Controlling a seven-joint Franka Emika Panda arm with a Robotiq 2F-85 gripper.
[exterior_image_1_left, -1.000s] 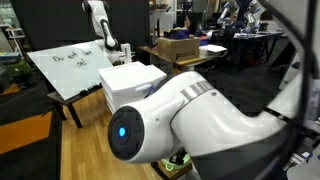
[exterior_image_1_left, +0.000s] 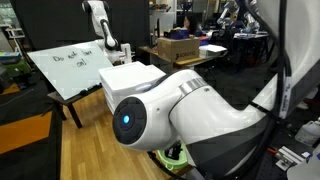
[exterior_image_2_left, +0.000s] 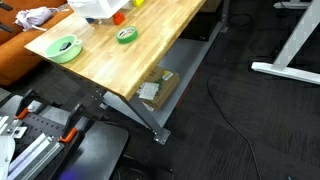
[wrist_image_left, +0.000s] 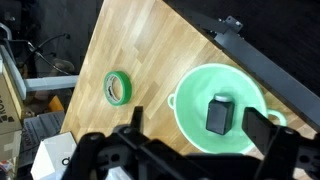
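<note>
In the wrist view my gripper is open over a light green bowl (wrist_image_left: 188, 92) with two small side handles, one finger to each side. A small black block-like object (wrist_image_left: 220, 118) lies inside the bowl, and nothing is held between the fingers. The same bowl (exterior_image_2_left: 65, 41) sits near the table's edge in exterior view 2. Exterior view 1 shows only a part of the bowl (exterior_image_1_left: 172, 164), since the white arm (exterior_image_1_left: 165, 118) covers much of the scene and hides the fingers.
A green tape roll (wrist_image_left: 117, 88) lies on the wooden table (exterior_image_2_left: 150, 60), apart from the bowl. A white box (exterior_image_2_left: 98, 8) stands farther along, with small red and yellow items (exterior_image_2_left: 118, 18) beside it. Much of the tabletop is bare.
In exterior view 1 the arm has risen a little and shifted slightly right compared with a second ago. Little differs from a second ago except the white arm's position. The surroundings look unchanged.
</note>
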